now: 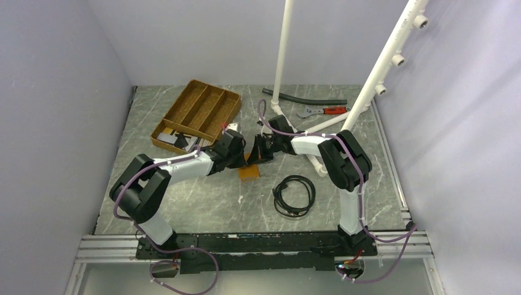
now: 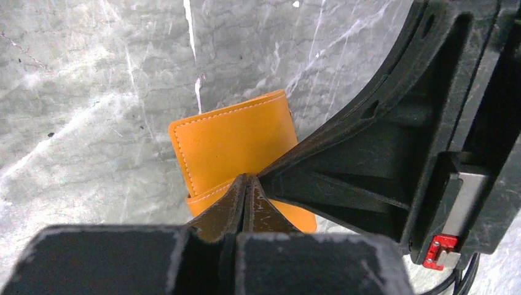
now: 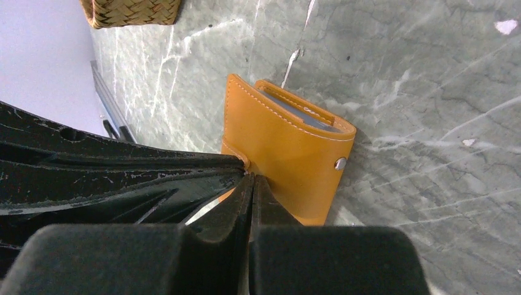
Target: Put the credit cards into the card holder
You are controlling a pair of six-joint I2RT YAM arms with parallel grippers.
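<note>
An orange stitched card holder (image 1: pixel 249 173) is at the table's middle, where both arms meet. In the right wrist view its upper opening gapes slightly and a pale card edge (image 3: pixel 301 117) shows inside. My left gripper is shut, its tips at the fold across the holder's face (image 2: pixel 236 135). My right gripper is shut too, with its tips against the holder's orange side (image 3: pixel 295 160). Whether a thin layer of the holder is pinched in either is hidden. The two grippers' tips are almost touching each other.
A brown woven divided tray (image 1: pixel 201 107) stands at the back left, with cards and small things in its near compartment. A coiled black cable (image 1: pixel 294 196) lies to the right. White pipes (image 1: pixel 317 163) and a red-handled wrench (image 1: pixel 335 110) are further back. The front left table is clear.
</note>
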